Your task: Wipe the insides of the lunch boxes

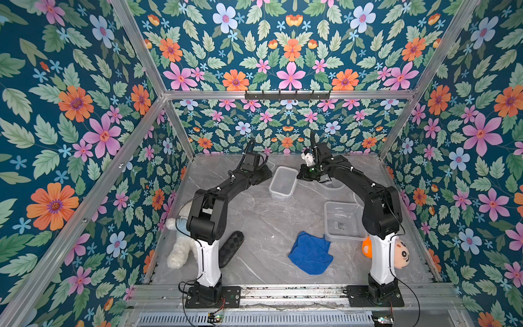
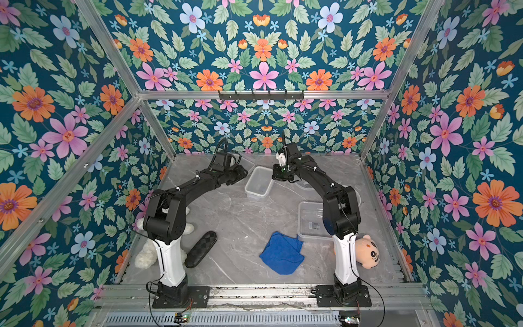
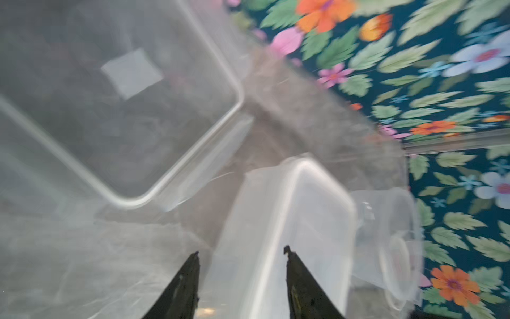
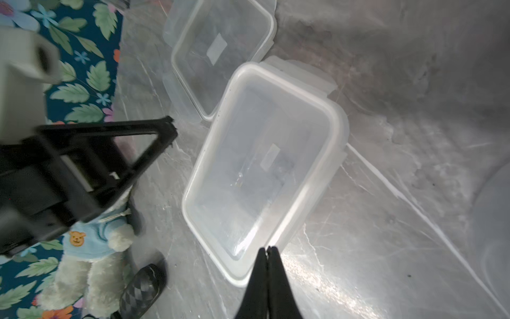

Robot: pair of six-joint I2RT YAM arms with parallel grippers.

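A white translucent lunch box stands at the back middle between the grippers. My right gripper is shut over its near rim in the right wrist view, nothing visible between its fingers. My left gripper is open in the left wrist view, the white box below and beyond its fingers. A second box stands behind the left arm, and a larger clear box lies at the right. A crumpled blue cloth lies at the front middle.
A plush toy and black oblong case lie front left, an orange toy front right. More clear containers stand at the back right. The central table is clear.
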